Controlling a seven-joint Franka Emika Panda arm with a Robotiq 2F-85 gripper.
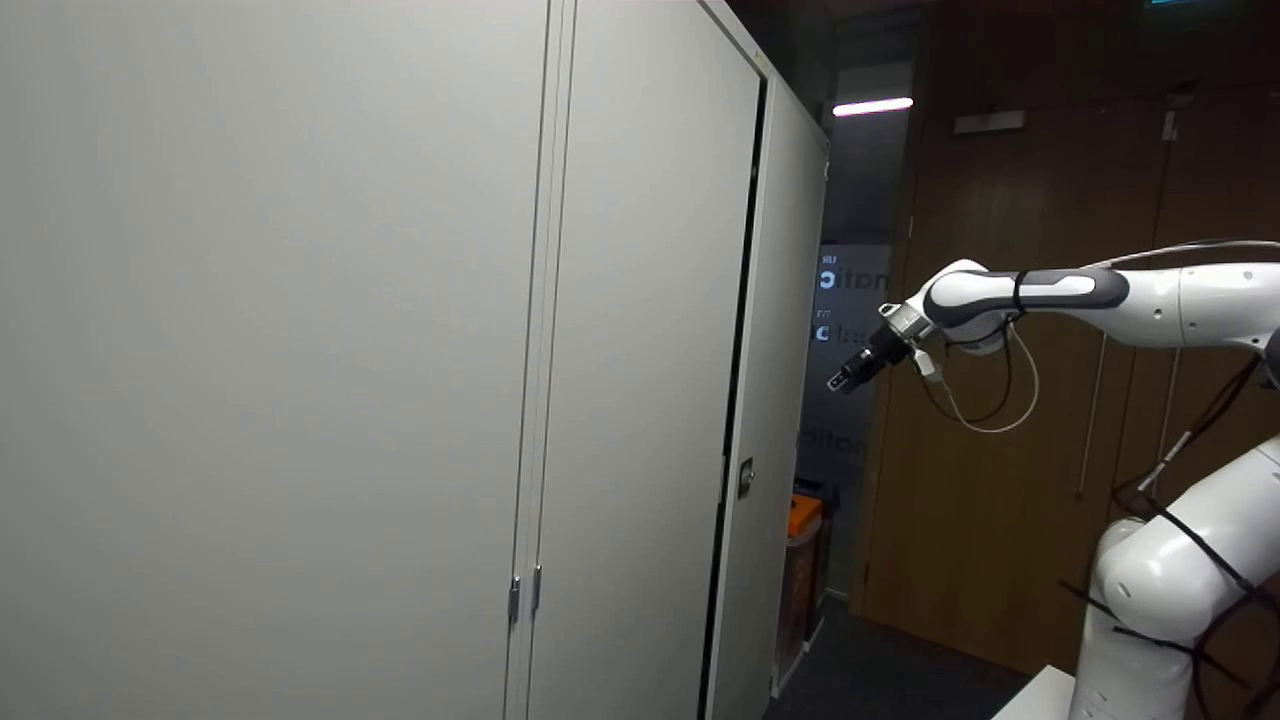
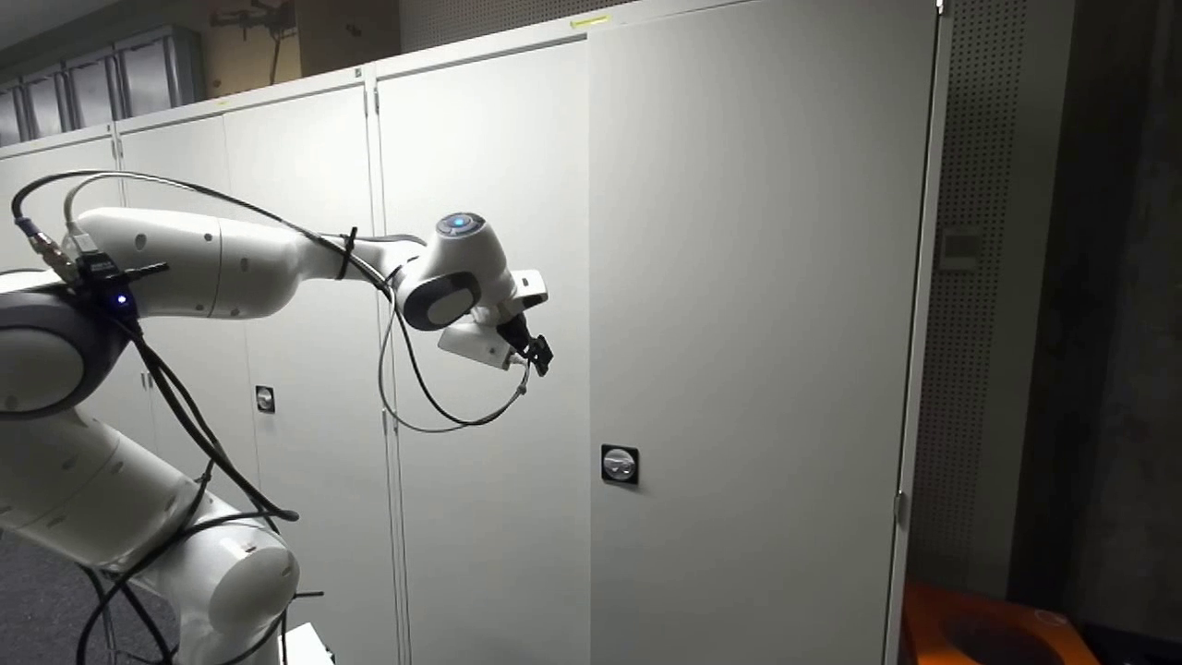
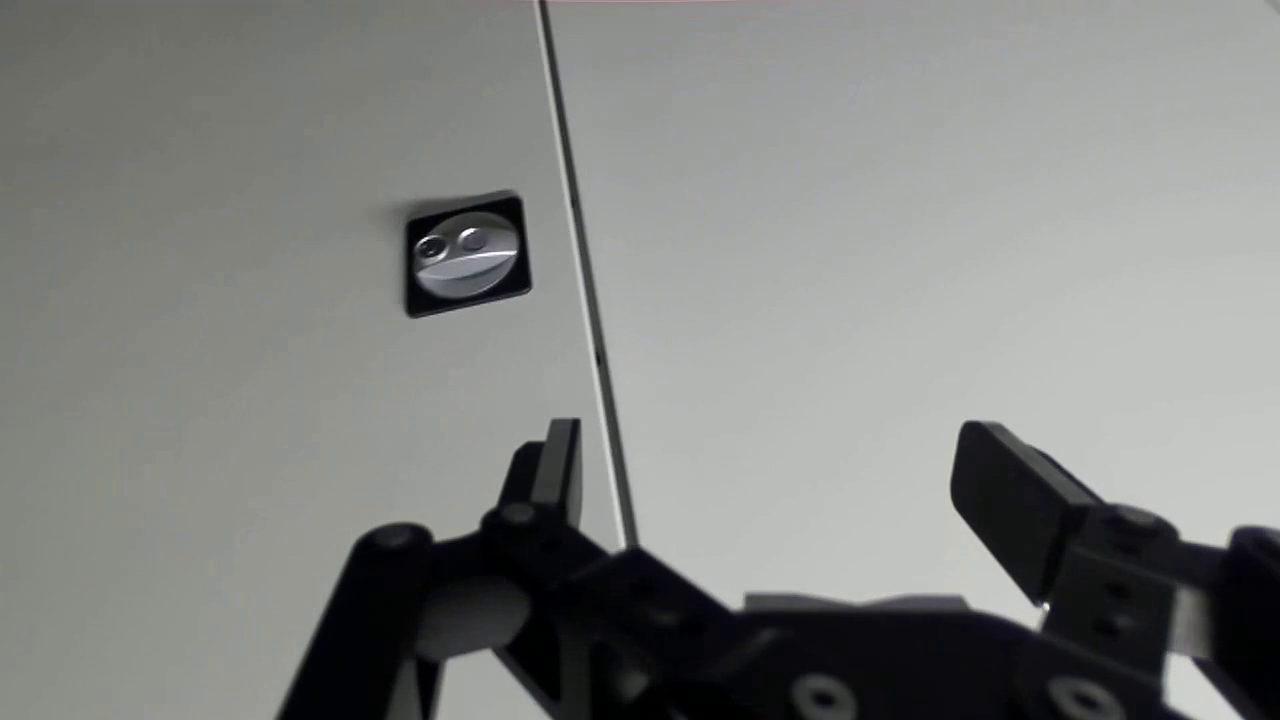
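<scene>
In the wrist view my gripper stands open, its black fingers wide apart with nothing between them. Beyond them is the flat front of a pale grey cabinet. A round silver turn handle (image 3: 468,254) on a black square plate sits on one door, up and left of the gap between the fingers. The same handle (image 2: 620,465) shows in exterior view 2, below and to the right of my gripper (image 2: 539,356). Exterior view 1 has the gripper (image 1: 840,382) tilted downward, apart from the cabinet, above the height of the handle (image 1: 746,476).
A narrow seam (image 3: 584,264) runs between the two cabinet doors beside the handle. More grey cabinets with another handle (image 2: 265,399) stand to the left. An orange-lidded bin (image 1: 804,516) stands past the cabinet's end. Open air lies between gripper and doors.
</scene>
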